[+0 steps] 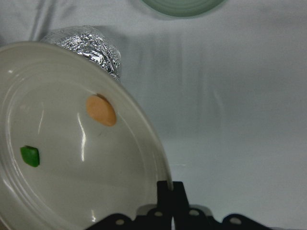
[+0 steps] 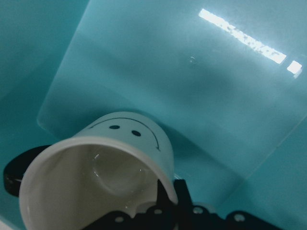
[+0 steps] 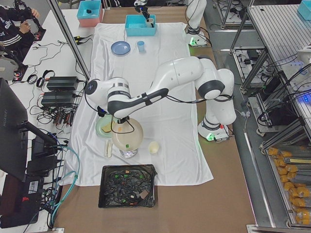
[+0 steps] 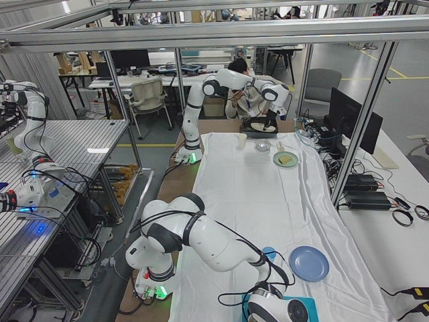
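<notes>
My left gripper is shut on the rim of a cream plate (image 1: 62, 177), which holds an orange bit (image 1: 100, 109) and a green bit (image 1: 29, 155). In the camera left view the plate (image 3: 131, 137) hangs partly over a foil bowl (image 3: 128, 153); a green plate (image 3: 102, 122) with a piece of bread lies beside it. My right gripper is shut on the rim of a white smiley mug (image 2: 124, 125) inside a blue bin (image 2: 120, 57).
A black lined tray (image 3: 126, 187) sits at the near edge. A pale cup (image 3: 153, 146) and a pale strip (image 3: 108, 148) flank the foil bowl. A blue plate (image 3: 120, 47) and blue cup (image 3: 141, 46) stand toward the far end.
</notes>
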